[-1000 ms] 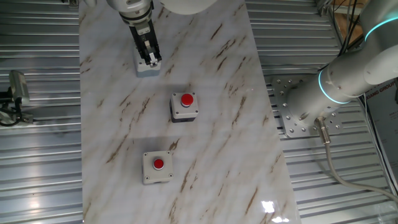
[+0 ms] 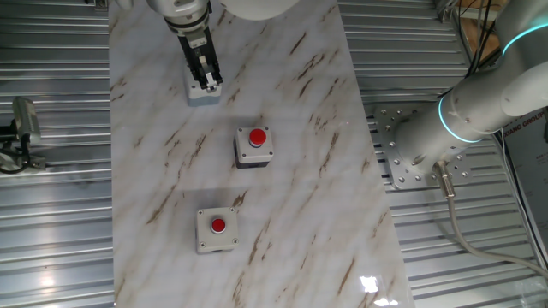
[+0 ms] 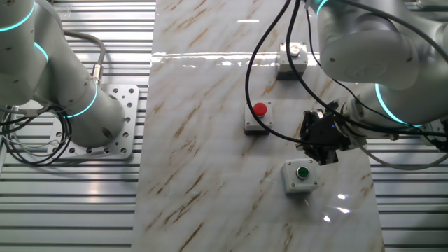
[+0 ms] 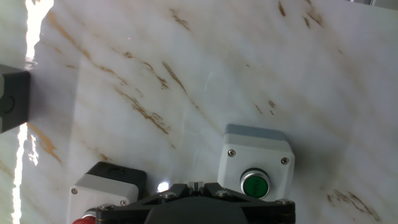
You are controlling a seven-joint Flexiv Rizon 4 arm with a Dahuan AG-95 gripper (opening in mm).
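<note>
My gripper [image 2: 208, 83] hangs over the table in exterior view 1, its fingertips together with nothing visible between them. It covers part of a pale button box [image 2: 203, 98], whose button is hidden there. In the wrist view that box [image 4: 258, 155] shows a green button [image 4: 255, 185], right of the gripper. Exterior view 2 has the green-button box [image 3: 299, 183] standing just beside the dark gripper [image 3: 318, 140]. A second box [image 2: 254, 154] with a red button [image 2: 258, 137] sits mid-table. The third box [image 2: 217, 238] carries a smaller red button [image 2: 218, 225].
Black cables [image 3: 248, 84] loop across exterior view 2 near the arm. A robot base [image 2: 419, 145] stands beyond the table's right edge in exterior view 1. Much of the marble-patterned table [image 2: 317, 214] is bare. Ribbed metal flooring [image 2: 51, 214] flanks it.
</note>
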